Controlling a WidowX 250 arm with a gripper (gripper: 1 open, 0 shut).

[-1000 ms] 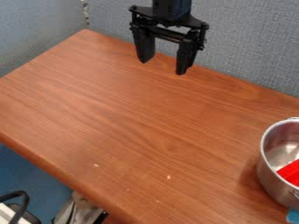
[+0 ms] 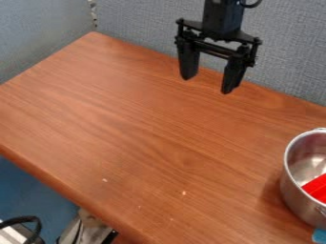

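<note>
My black gripper [image 2: 209, 71] hangs over the back of the wooden table [image 2: 140, 133], open, with nothing between its fingers. At the right edge of the view stands a steel pot [image 2: 295, 192], partly cut off, with a red object [image 2: 317, 187] inside it.
The table is bare apart from the pot and a small blue item [image 2: 318, 235] at its lower right. A grey padded wall [image 2: 128, 24] runs along the back. Some cables and hardware [image 2: 26, 232] lie off the table at the bottom left.
My gripper has moved to the right over the table, toward the pot's side. The pot and the red object are unchanged.
</note>
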